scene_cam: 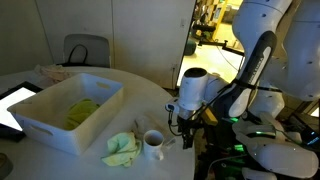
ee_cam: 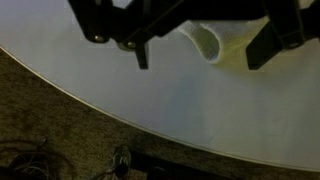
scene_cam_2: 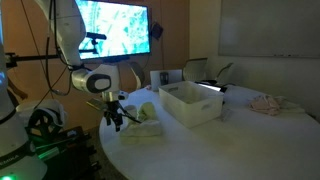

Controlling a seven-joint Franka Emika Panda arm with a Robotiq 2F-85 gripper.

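My gripper (scene_cam: pixel 181 133) stands open at the table's right side, just right of the white mug (scene_cam: pixel 153 145). In the wrist view a dark finger (ee_cam: pixel 141 54) and its opposite stand wide apart, with nothing gripped between them. Beyond the gap, at the top of that view, lies pale yellowish cloth (ee_cam: pixel 235 42). A light green cloth (scene_cam: pixel 122 150) is crumpled on the table left of the mug. In exterior view 2, cloth (scene_cam_2: pixel 142 130) lies to the right of the gripper (scene_cam_2: pixel 117 117).
A white box (scene_cam: pixel 107 105) holding a yellow-green cloth (scene_cam: pixel 82 112) stands farther left. A pinkish cloth or bag (scene_cam_2: pixel 266 104) lies on the far table. Much of the white table (scene_cam_2: pixel 230 150) is bare. Its curved edge (ee_cam: pixel 130 122) crosses the wrist view.
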